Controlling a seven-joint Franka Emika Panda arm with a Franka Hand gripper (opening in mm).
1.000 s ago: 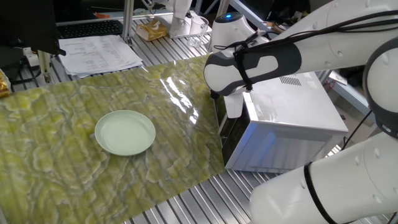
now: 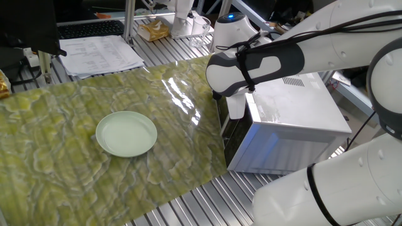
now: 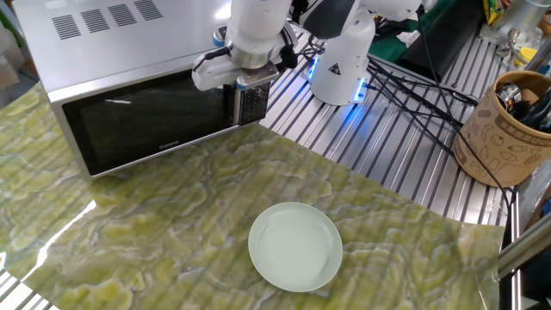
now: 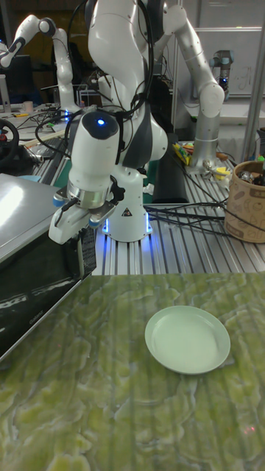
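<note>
A microwave with a dark glass door point(image 3: 155, 120) and pale metal casing point(image 2: 289, 125) stands on the table, its door looking closed in exterior view 2. My gripper point(image 3: 241, 84) is at the front of the microwave, by the upright door handle point(image 3: 238, 107) next to the control panel. From exterior view 3, the gripper point(image 4: 74, 229) is tilted downward at the same door edge. Its fingertips are mostly hidden, so I cannot tell whether they grip the handle. A pale green plate point(image 2: 127, 134) lies empty on the green marbled mat point(image 2: 63, 169), away from the gripper.
A patterned bucket point(image 3: 504, 129) holding dark items stands on the slatted metal table point(image 3: 405, 164), beside the robot's base point(image 3: 343, 73). Papers point(image 2: 100, 55) and a keyboard point(image 2: 91, 29) lie beyond the mat. Open mat surrounds the plate.
</note>
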